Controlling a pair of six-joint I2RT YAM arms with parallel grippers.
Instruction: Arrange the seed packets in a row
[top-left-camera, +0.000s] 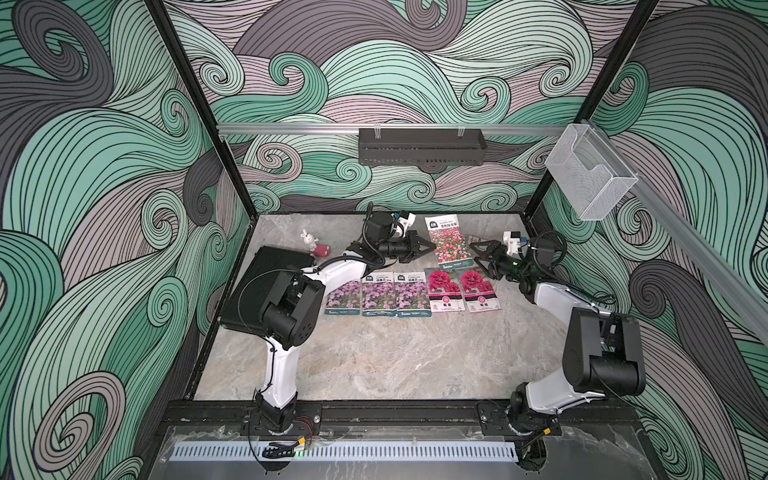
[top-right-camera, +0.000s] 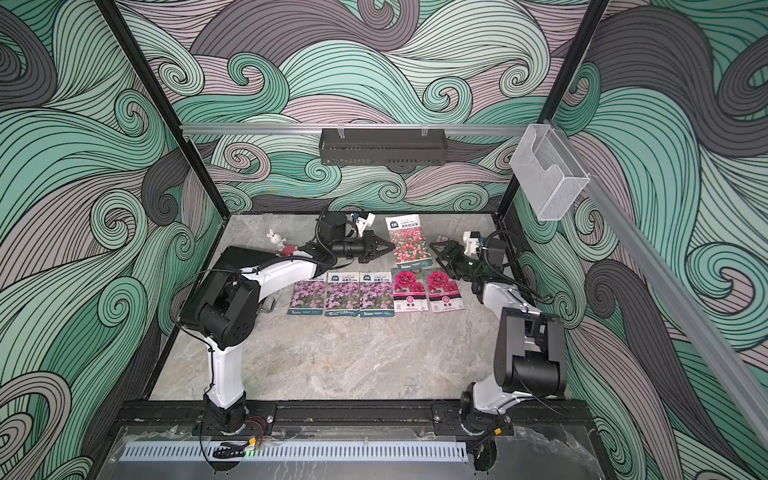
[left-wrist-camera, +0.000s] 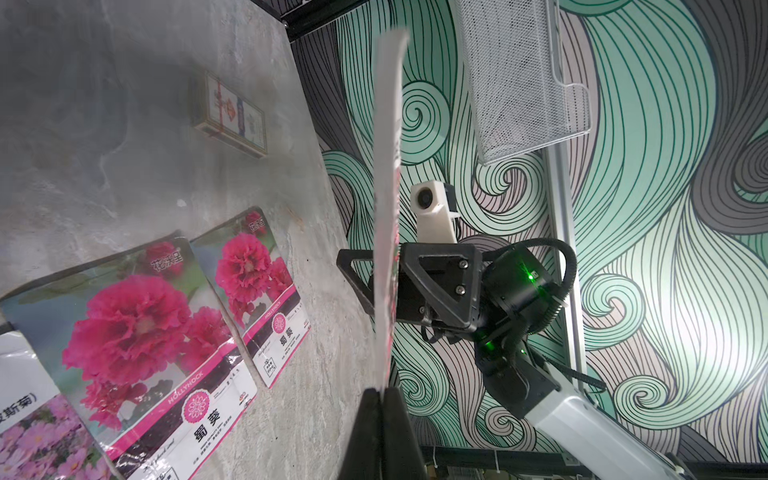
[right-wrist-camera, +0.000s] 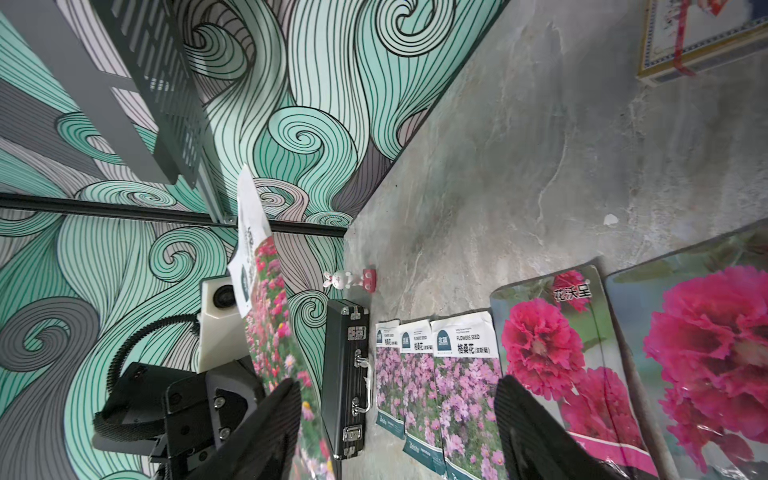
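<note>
My left gripper is shut on the edge of a red-flowered seed packet (top-left-camera: 448, 240), held raised above the back of a row of packets and seen edge-on in the left wrist view. The row holds several purple-flower packets (top-left-camera: 378, 293) at left and two pink hollyhock packets (top-left-camera: 482, 292) at right. My right gripper (top-left-camera: 484, 254) is open, just right of the raised packet, with nothing between its fingers.
A small card box (right-wrist-camera: 704, 48) lies at the back right. A black case (top-left-camera: 248, 292) and a rabbit figure (top-left-camera: 309, 238) are at the left. A mesh holder (top-left-camera: 590, 172) hangs at the right. The front of the table is clear.
</note>
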